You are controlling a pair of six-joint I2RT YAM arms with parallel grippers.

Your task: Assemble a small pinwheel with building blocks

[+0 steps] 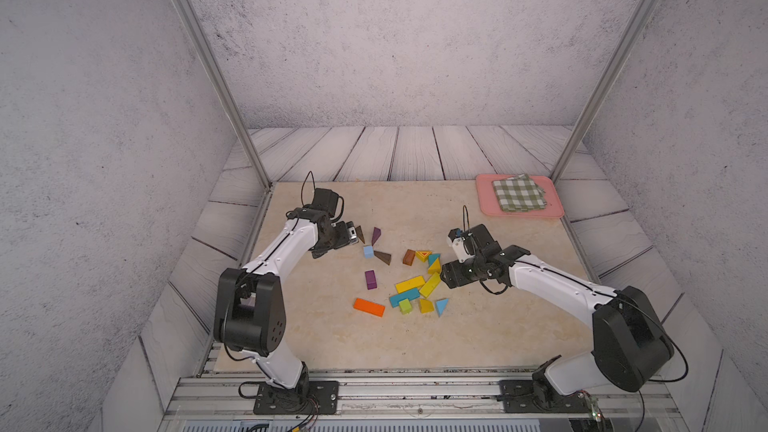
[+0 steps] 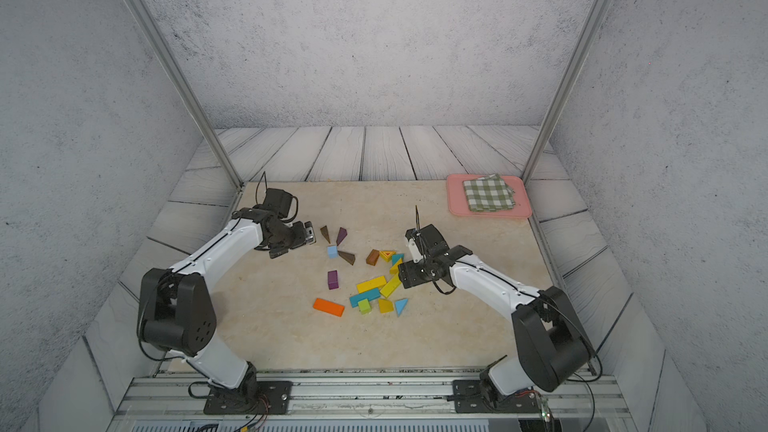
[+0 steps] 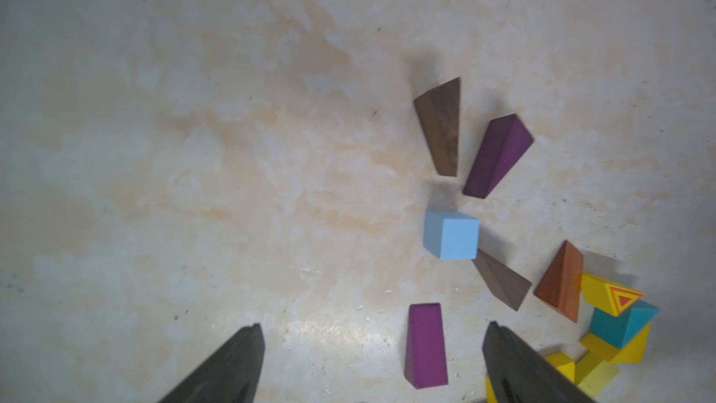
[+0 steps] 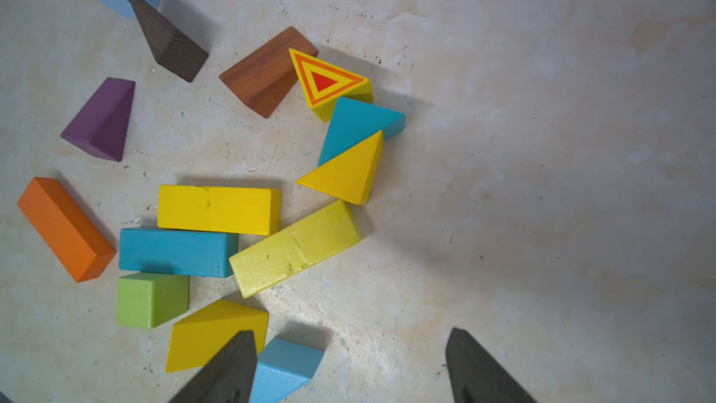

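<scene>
A light blue cube (image 3: 452,236) rests on the table, with a dark brown wedge (image 3: 441,125) and a purple wedge (image 3: 498,155) fanned out behind it. A second dark brown wedge (image 4: 170,43) touches or nearly touches the cube at its right corner. Another purple wedge (image 3: 426,344) lies in front, apart from these. My left gripper is over bare table left of the cube, its fingers open and empty. My right gripper hangs right of the loose block group, fingers apart and nothing between them.
Right of the cube are a reddish-brown wedge (image 4: 268,71) and several yellow, teal and blue blocks, including a yellow bar (image 4: 218,209). An orange bar (image 1: 369,307) lies at the front. A pink tray (image 1: 481,196) holding a checked cloth (image 1: 518,193) stands at the back right.
</scene>
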